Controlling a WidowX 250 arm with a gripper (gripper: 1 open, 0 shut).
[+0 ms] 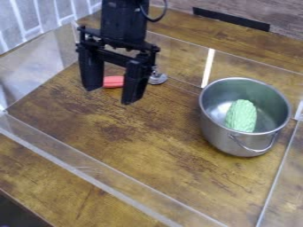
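Observation:
My black gripper (115,76) hangs over the upper left of the wooden table, its two fingers wide apart with nothing seen held between them. Behind it lies a small red object (112,82), partly hidden by the gripper. The silver metal head of that same object (158,77), a spoon, lies just to the right. At the right stands a metal pot (213,124) with a pale green ribbed object (242,118) inside it.
Clear plastic walls edge the table (142,177) at the left and right. The front and middle of the table are bare, and the strip behind the pot is free.

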